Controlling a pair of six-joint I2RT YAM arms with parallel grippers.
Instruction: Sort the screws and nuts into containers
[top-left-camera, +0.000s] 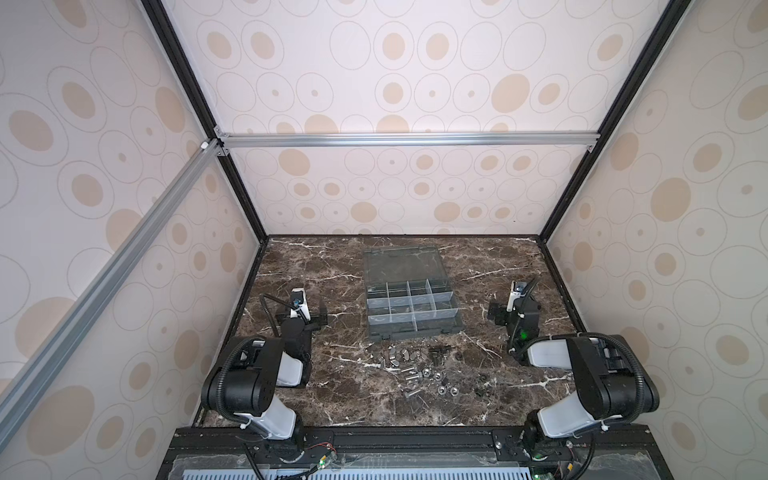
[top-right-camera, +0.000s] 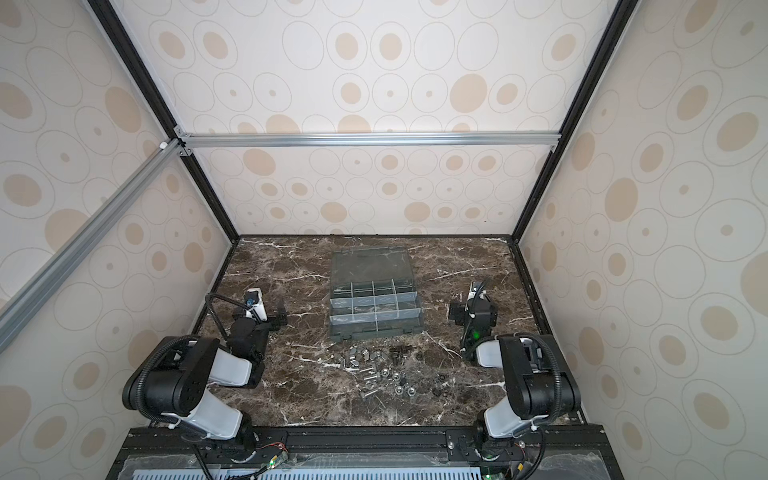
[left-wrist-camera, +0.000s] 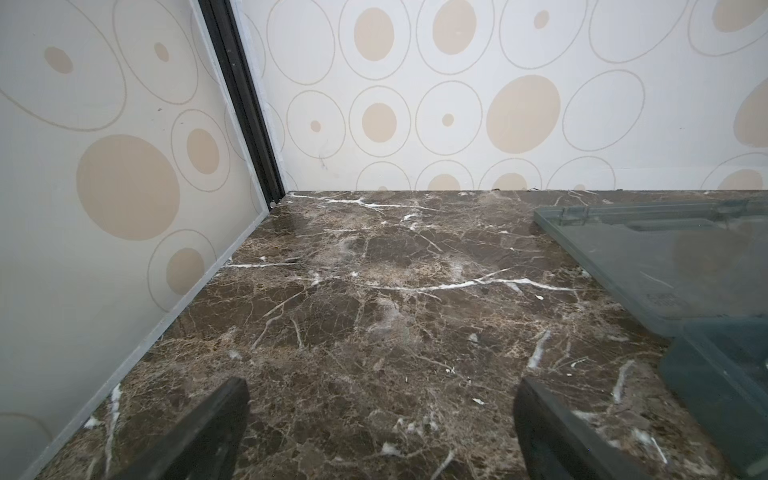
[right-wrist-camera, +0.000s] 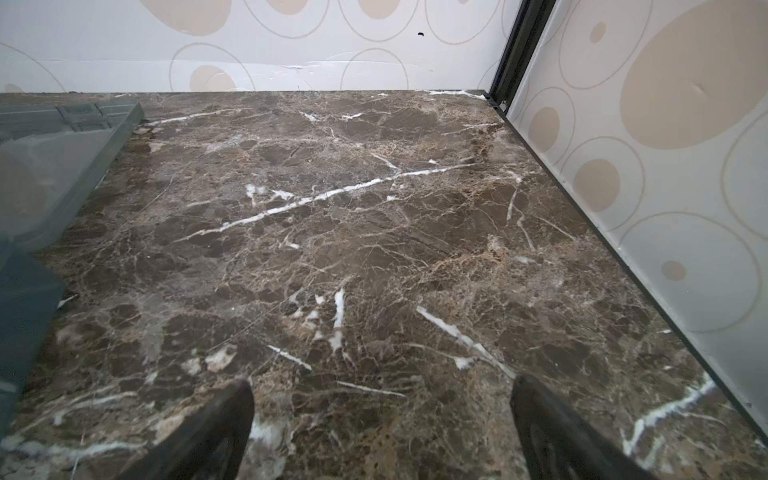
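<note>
A pile of loose screws and nuts (top-left-camera: 412, 373), silver and some dark, lies on the marble table in front of the organizer box (top-left-camera: 384, 329). That grey translucent box has several divided compartments, and its lid (top-left-camera: 404, 266) is folded back flat behind it; no hardware can be made out inside. To the left of the box is my left gripper, open, with only bare table between its fingers. My right gripper stands open on the other side, also empty. Both are apart from the box and the hardware.
Patterned walls close in the table (top-right-camera: 272, 376) at the back and both sides. Bare surface lies left and right of the box and behind both grippers. In the left wrist view, the lid (left-wrist-camera: 664, 248) edges in from the right.
</note>
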